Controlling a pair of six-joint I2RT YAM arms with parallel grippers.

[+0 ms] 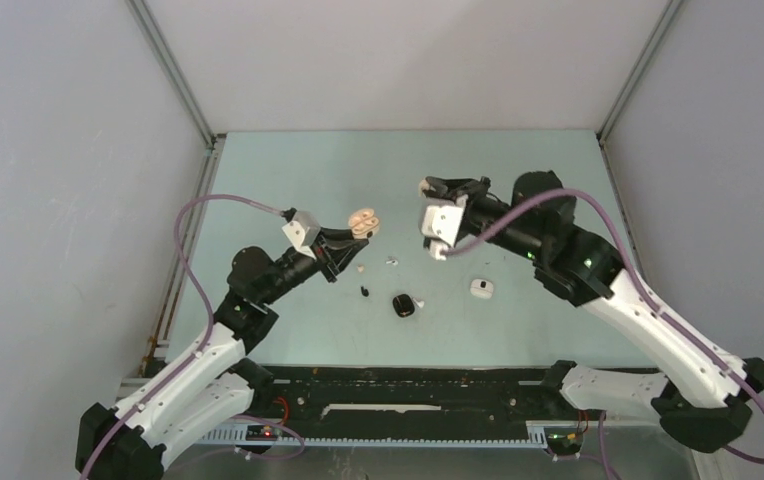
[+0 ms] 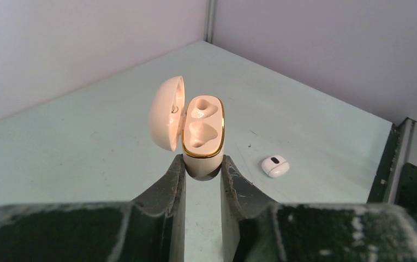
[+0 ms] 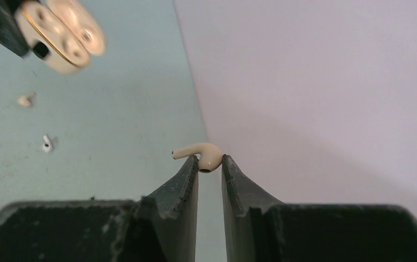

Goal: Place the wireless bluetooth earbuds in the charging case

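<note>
My left gripper is shut on an open cream charging case (image 2: 203,124) with a gold rim; its lid stands open and both wells look empty in the left wrist view. In the top view the case (image 1: 363,220) is held left of centre. My right gripper holds a cream earbud (image 3: 209,153) between its fingertips, raised right of the case in the top view. In the right wrist view the case (image 3: 59,41) appears blurred at the upper left. Another cream earbud (image 3: 25,99) lies on the table.
On the pale table (image 1: 288,170) lie a white earbud (image 1: 392,261), a small black piece (image 1: 365,292), a black case (image 1: 403,305) and a white case (image 1: 481,288). The back of the table is clear.
</note>
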